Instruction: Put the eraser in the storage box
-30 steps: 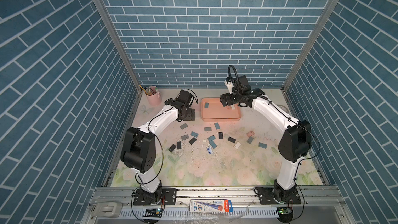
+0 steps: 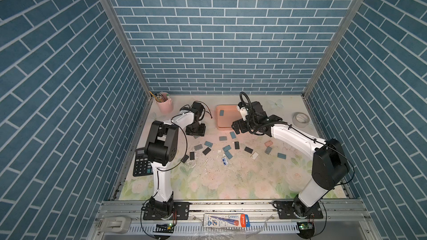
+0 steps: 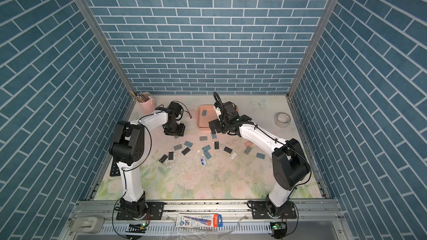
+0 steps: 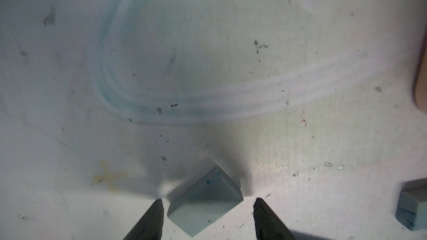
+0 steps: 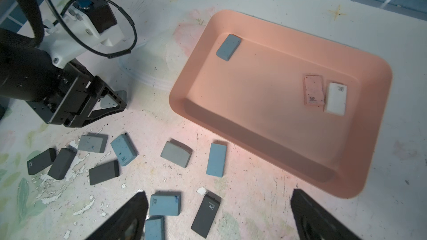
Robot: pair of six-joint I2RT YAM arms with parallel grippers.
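Note:
In the left wrist view a grey-green eraser [image 4: 206, 202] lies tilted on the table between the fingers of my left gripper, which is open, with a gap on the right side. The right wrist view shows the left gripper's fingers low around that same eraser. My right gripper is open with nothing gripped; a blue eraser [image 5: 216, 160] and a black eraser [image 5: 206, 215] lie on the table beyond and below its fingers. The pink storage box [image 5: 266, 133] holds a blue eraser [image 5: 229, 47], a pink eraser [image 5: 314, 90] and a white eraser [image 5: 335, 98].
Several more blue, grey and black erasers lie scattered in front of the box. A pink pencil cup [image 2: 165, 103] stands at the back left, a calculator [image 2: 142, 164] at the left edge, a tape roll [image 2: 301, 119] at the right. The front of the table is largely clear.
My left gripper has come down over the grey-green eraser. My right gripper has come down and forward from above the box to its front edge.

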